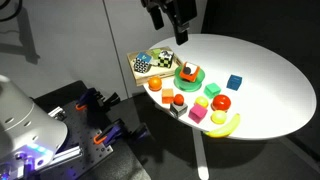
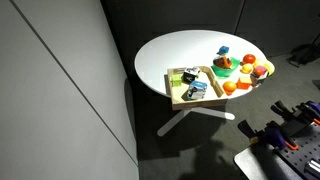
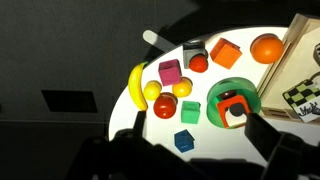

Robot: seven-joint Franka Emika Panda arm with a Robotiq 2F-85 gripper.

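Observation:
My gripper [image 1: 169,27] hangs high above the white round table, its two fingers spread wide and nothing between them. In the wrist view the dark fingers stand at the lower left and right edges of the scene. On the table, a green plate [image 3: 247,85] holds an orange-red block-like item [image 3: 233,110]. Around it lie a blue cube [image 3: 184,141], a green cube [image 3: 194,113], a red round fruit [image 3: 165,106], a pink cube [image 3: 170,71], a banana [image 3: 136,88], an orange cube [image 3: 225,53] and an orange [image 3: 267,48]. A red ball [image 3: 199,63] sits against a dark block [image 3: 193,47].
A shallow wooden box [image 2: 178,104] with several patterned cubes stands at one table edge. The white table [image 2: 160,50] has a broad bare stretch on the far side from the fruit. Two small yellow fruits lie near the banana. Floor around the table is dark.

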